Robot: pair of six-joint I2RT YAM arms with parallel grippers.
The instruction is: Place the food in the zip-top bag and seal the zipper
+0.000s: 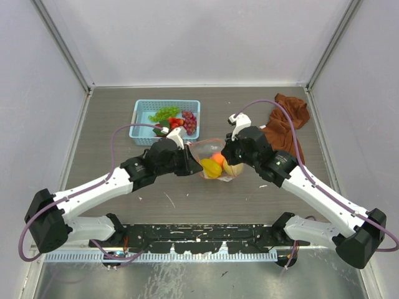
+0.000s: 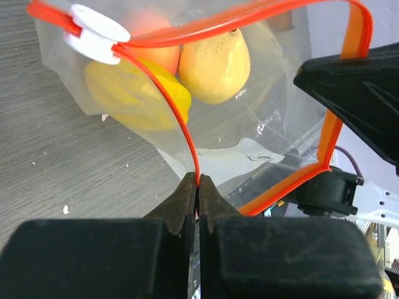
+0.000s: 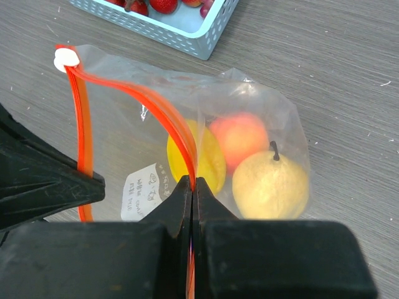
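The clear zip top bag (image 1: 201, 149) stands between my grippers with its orange-edged mouth spread wide. Inside lie a yellow pepper (image 2: 140, 93), a peach (image 3: 240, 138) and a pale yellow pear (image 3: 271, 185). My left gripper is shut on the bag's orange rim, a thin strip between the fingertips. On the other side, my right gripper is shut on the rim too. A white zipper slider sits at one corner of the mouth; the right wrist view shows this slider (image 3: 66, 59) at the upper left.
Behind the bag stands a light blue basket (image 1: 141, 113) with grapes and strawberries. A brown cloth (image 1: 280, 128) lies crumpled at the right. Bare table shows in front of the bag.
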